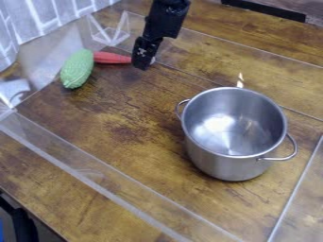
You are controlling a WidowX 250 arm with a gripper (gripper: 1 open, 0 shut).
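Observation:
The black gripper (144,59) is low at the back of the table, over the right end of a red-handled utensil (111,58), whose metal head it hides. Whether its fingers are open or shut is hard to tell. A pale green corn-like vegetable (76,69) lies left of the utensil. A steel pot (233,151) with two side handles stands empty on the right.
The wooden table (113,142) is clear in the middle and front. Clear plastic panels edge the left and front, with a crumpled metallic-looking object at the far left.

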